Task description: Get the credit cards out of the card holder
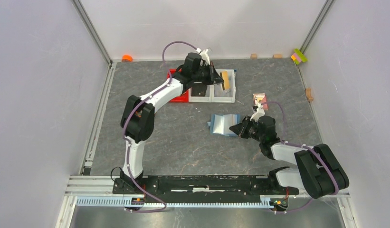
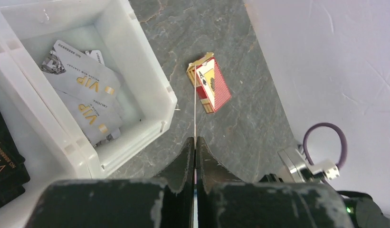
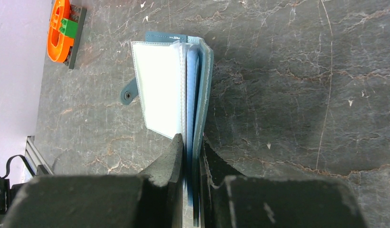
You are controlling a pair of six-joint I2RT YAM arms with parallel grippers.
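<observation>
My left gripper (image 1: 222, 82) is shut on a gold card (image 1: 226, 80) with a dark stripe, above the right white compartment (image 1: 223, 99). In the left wrist view the card (image 2: 195, 104) shows edge-on as a thin upright line. Silver cards (image 2: 90, 78) lie inside that compartment. The blue card holder (image 1: 218, 124) lies spread on the table with pale clear sleeves. At its right side, my right gripper (image 1: 233, 128) is shut on it; the right wrist view shows the holder (image 3: 157, 85) pinched between the fingers. Whether cards remain inside its sleeves I cannot tell.
Black cards (image 1: 199, 90) lie in the middle white compartment (image 1: 200, 99). The red bin (image 1: 179, 98) is partly behind my left arm. A red card box (image 1: 260, 99) stands to the right. An orange toy (image 3: 60, 33) is at the far left. Front-centre table is clear.
</observation>
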